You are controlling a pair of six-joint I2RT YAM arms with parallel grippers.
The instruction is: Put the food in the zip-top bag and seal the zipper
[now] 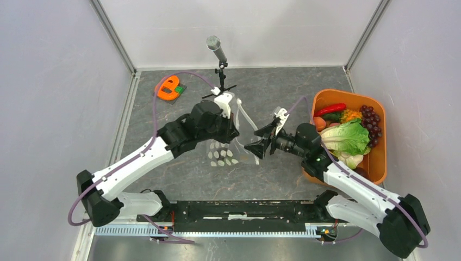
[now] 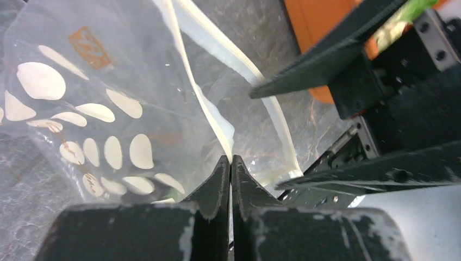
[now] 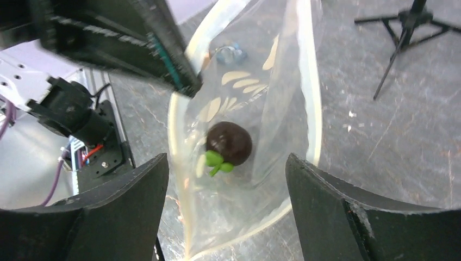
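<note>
The clear zip bag point(image 2: 108, 141) with white oval prints is held upright, its white-edged mouth spread toward my right side. My left gripper is shut on the bag's rim. Inside the bag, in the right wrist view, lies a dark round food point(image 3: 228, 138) with a green stem point(image 3: 215, 160). My right gripper point(image 1: 257, 141) stands part open at the bag's mouth, nothing visible between its fingers.
An orange bin point(image 1: 380, 163) of vegetables and fruit sits at the right. A microphone stand point(image 1: 222, 79) is behind the bag, with an orange object point(image 1: 162, 92) at the back left. The front floor is fairly clear.
</note>
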